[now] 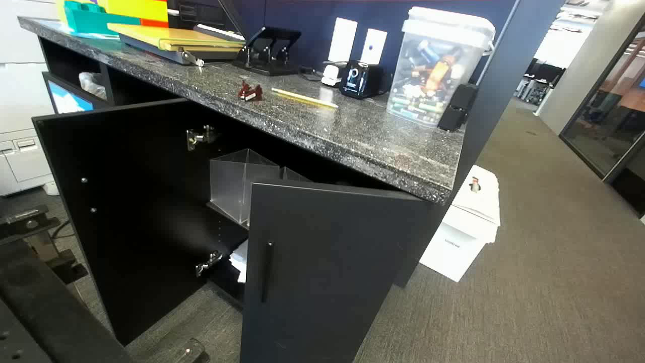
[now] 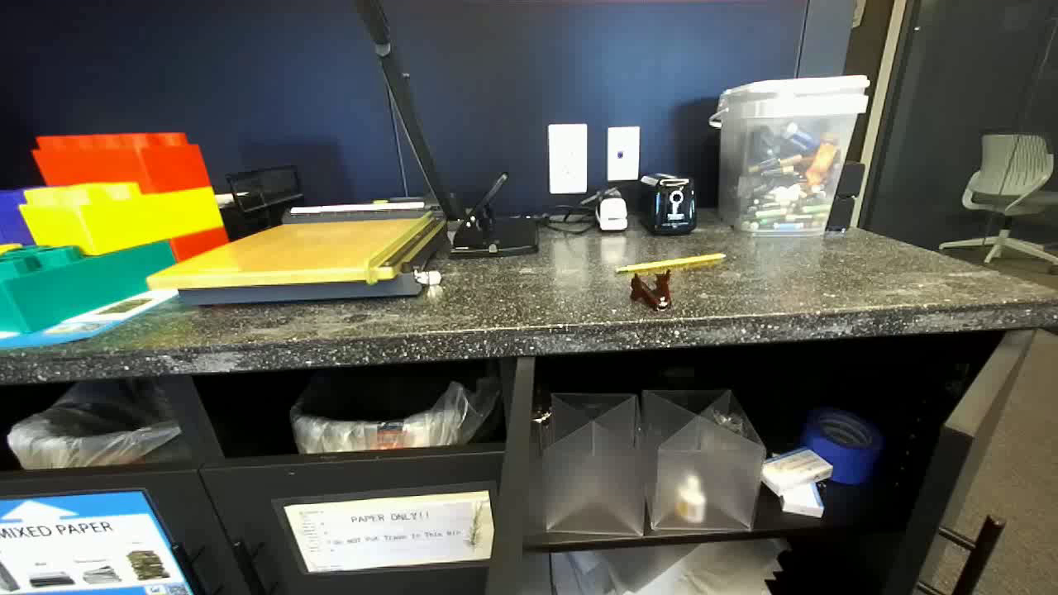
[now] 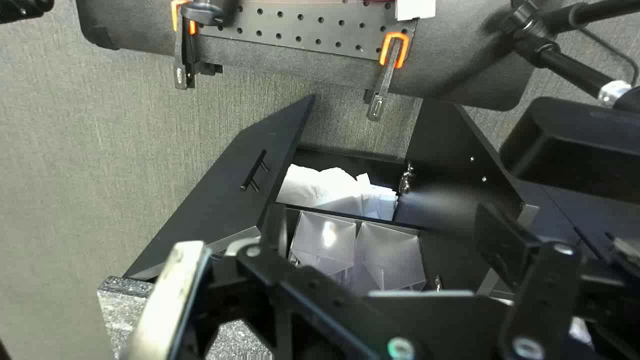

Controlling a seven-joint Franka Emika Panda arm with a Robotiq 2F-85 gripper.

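In the wrist view my gripper is open, its dark fingers spread wide with nothing held between them. It appears over the cabinet opening, but how far above I cannot tell. Both doors stand open: one with a bar handle (image 1: 320,254) and another (image 1: 115,199) showing its inner side with hinges. On the shelf sit two clear angular holders (image 2: 593,466). A dark red staple remover (image 2: 651,291) and a yellow pencil (image 2: 671,263) lie on the speckled counter (image 2: 536,327). Neither exterior view shows the gripper.
A lidded tub of batteries (image 2: 790,164) stands at the counter's right end. The yellow paper cutter (image 2: 297,253) and large toy bricks (image 2: 119,213) fill the left. Blue tape (image 2: 841,445) and small boxes (image 2: 796,471) share the shelf. Counter space around the staple remover is clear.
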